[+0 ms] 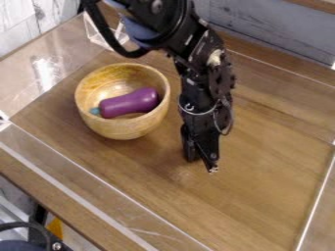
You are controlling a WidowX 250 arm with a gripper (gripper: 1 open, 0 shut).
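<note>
The black arm reaches down from the top, its gripper point(202, 155) low over the wooden table point(249, 196), to the right of a wooden bowl point(102, 78). The fingers look shut, with nothing visible between them. A purple eggplant-like object point(128, 103) with a teal tip lies inside the bowl.
Bare table fills the right and lower parts of the view. A clear plastic item point(102, 29) stands at the back left behind the arm. Clear panels and rails run along the left edge, and a grey wall backs the table.
</note>
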